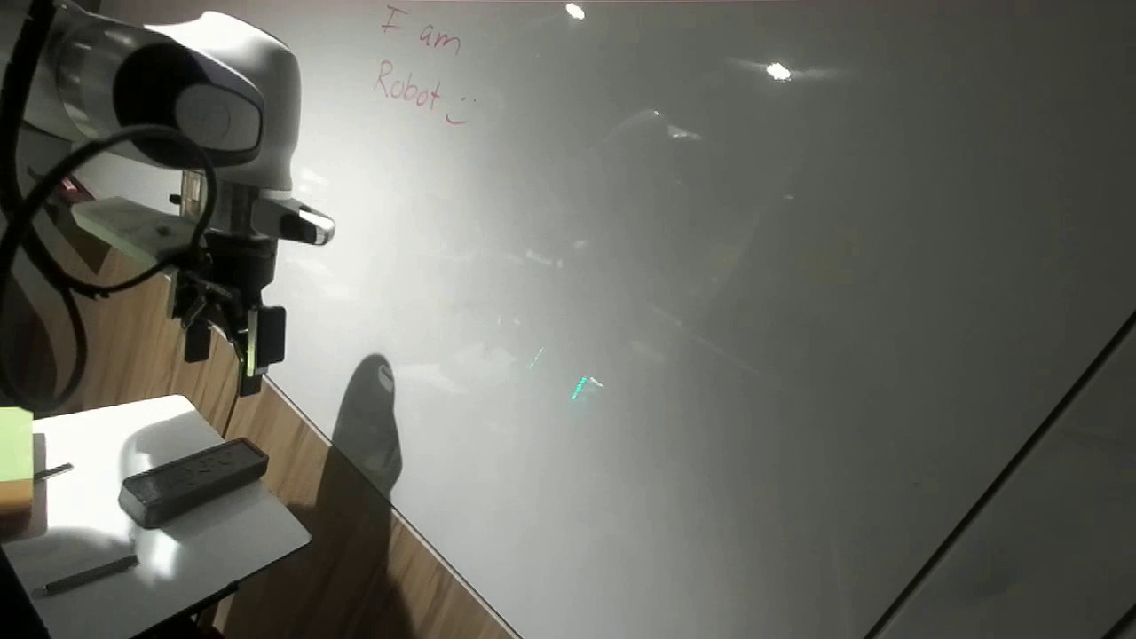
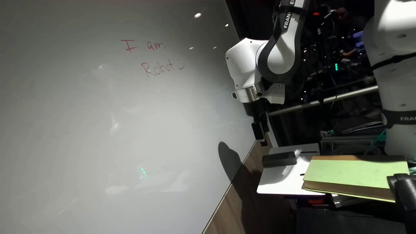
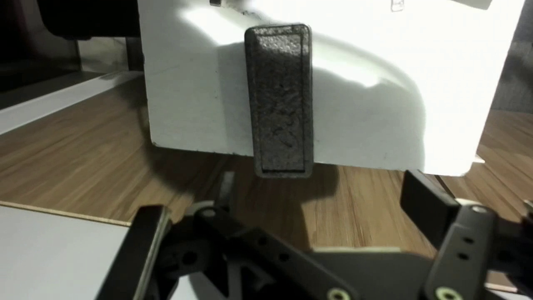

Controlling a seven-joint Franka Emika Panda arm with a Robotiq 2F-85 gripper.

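A dark grey whiteboard eraser lies on a small white table; in the wrist view one end of the eraser sticks out past the table's edge. My gripper hangs above the table, close to the whiteboard, with its fingers spread apart. Between its fingers nothing is held; in the wrist view the eraser appears beyond the gripper, apart from it. Red writing reading "I am Robot" with a smiley marks the upper whiteboard.
A green-topped box stands beside the eraser on the table. A thin dark pen-like stick lies near the table's front. Wood panelling runs below the whiteboard. The lower part of my own arm stands at the right in exterior view 2.
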